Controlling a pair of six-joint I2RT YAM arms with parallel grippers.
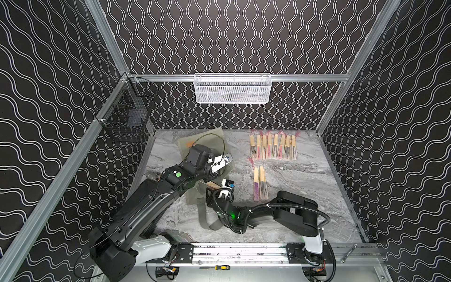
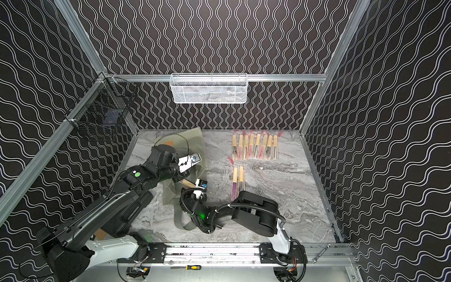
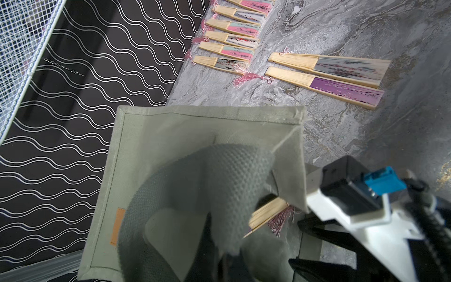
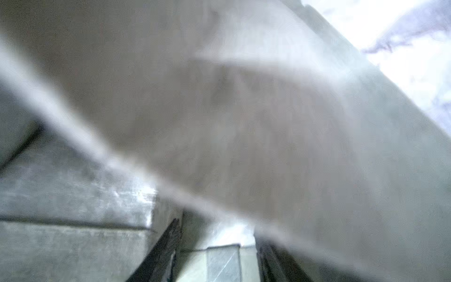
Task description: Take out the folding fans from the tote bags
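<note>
The olive tote bag [image 1: 211, 138] [image 2: 188, 136] [image 3: 188, 117] lies at the left of the table under both arms, with a grey strap [image 3: 239, 188] over it. My left gripper is shut at that strap, its tips partly hidden. A fan [image 3: 267, 211] with pink tassel shows at the bag's mouth. My right gripper stands part open at the bag beside it, blurred bag fabric filling much of the right wrist view.
Folded fans lie in a row [image 1: 272, 145] at the back right, with two more [image 1: 259, 183] in front. A white mesh basket [image 1: 232, 89] hangs at the back, a black one [image 1: 131, 112] at left. The table's right side is otherwise clear.
</note>
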